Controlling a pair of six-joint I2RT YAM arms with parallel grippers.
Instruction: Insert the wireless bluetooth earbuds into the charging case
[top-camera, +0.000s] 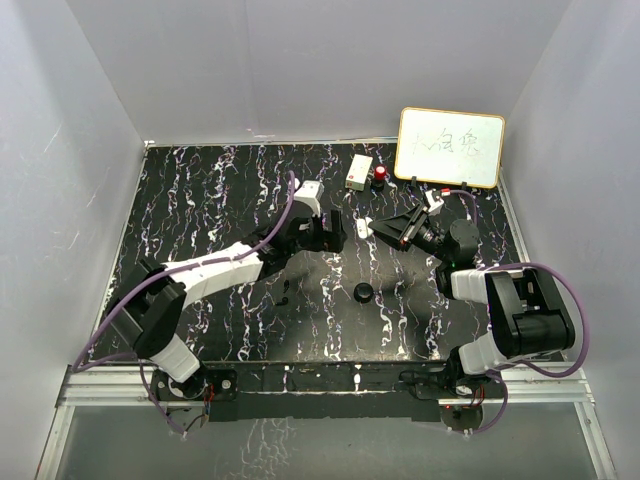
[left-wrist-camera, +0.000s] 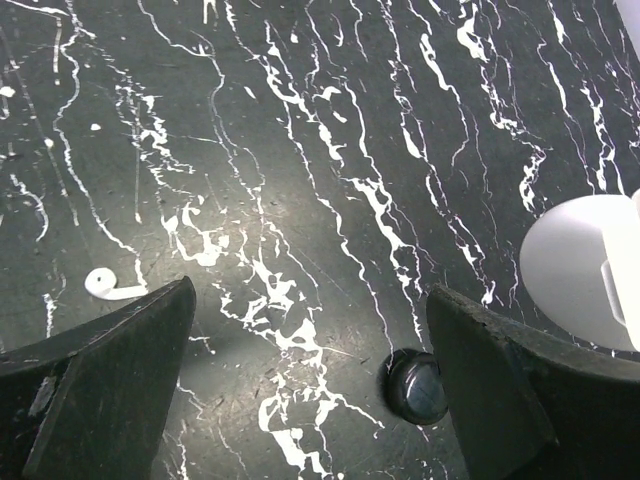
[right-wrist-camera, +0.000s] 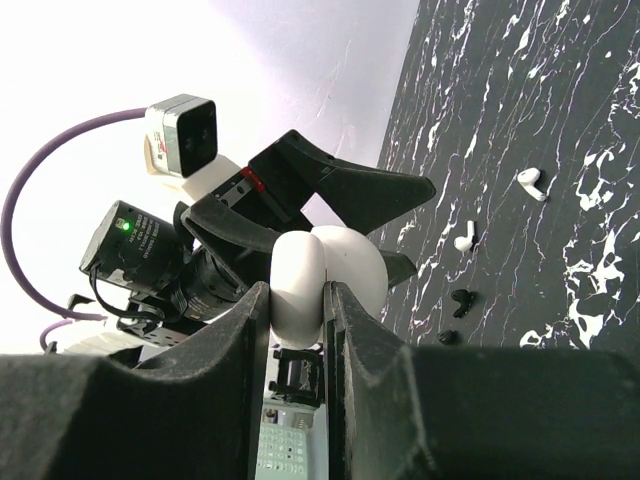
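Observation:
The white charging case (top-camera: 363, 228) is held up mid-table in my right gripper, which is shut on it. My left gripper stands open just left of the case, with nothing between its fingers; the case (left-wrist-camera: 575, 265) shows at the right edge of the left wrist view. A white earbud (left-wrist-camera: 108, 283) lies on the marble table below the left gripper. In the right wrist view two small white pieces (right-wrist-camera: 530, 183) lie on the table beyond the left gripper.
A black round object (top-camera: 364, 293) lies toward the front middle. A pale box (top-camera: 358, 172), a red-topped item (top-camera: 380, 178) and a whiteboard (top-camera: 448, 147) are at the back right. Small dark pieces (right-wrist-camera: 462, 300) lie on the table, which is otherwise mostly clear.

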